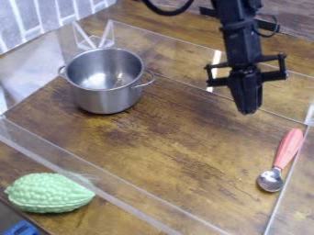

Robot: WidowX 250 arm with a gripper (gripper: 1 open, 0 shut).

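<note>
The black gripper (249, 103) hangs at the upper right over the wooden table, pointing down, its fingertips close together with nothing seen between them. It is above and left of an ice-cream scoop (285, 158) with a pink handle and metal bowl, lying at the right. A steel pot (106, 98) with two side handles stands at the upper left. A pale green bumpy gourd (48, 192) lies at the lower left.
The middle of the table (166, 156) is bare. Clear strips or panels border the work area. A blue object (15, 225) shows at the bottom left corner.
</note>
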